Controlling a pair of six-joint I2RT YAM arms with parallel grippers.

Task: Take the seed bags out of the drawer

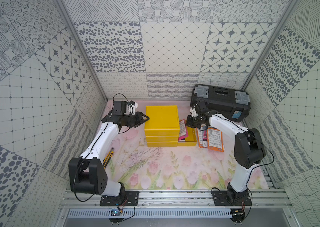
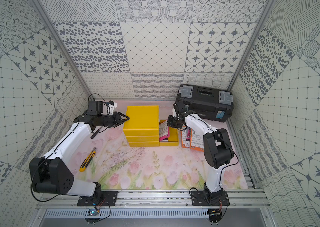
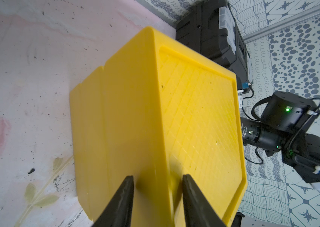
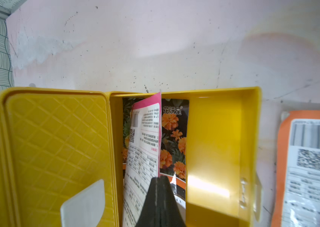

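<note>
In the right wrist view my right gripper is shut on the edge of a pink-rimmed seed bag (image 4: 144, 140). That bag tilts up out of the open drawer (image 4: 216, 147), its far corner above the back rim. A dark seed bag with orange flowers (image 4: 174, 141) lies underneath in the drawer. My left gripper stands part open at the yellow cabinet (image 3: 129, 113), its fingers apart on either side of a top edge; whether both touch is unclear. Seed bags with orange borders (image 1: 215, 139) lie on the table right of the drawer.
A black toolbox (image 1: 220, 102) stands at the back right, behind my right arm. A yellow and black utility knife (image 2: 87, 159) lies at the left. The table in front of the cabinet is clear.
</note>
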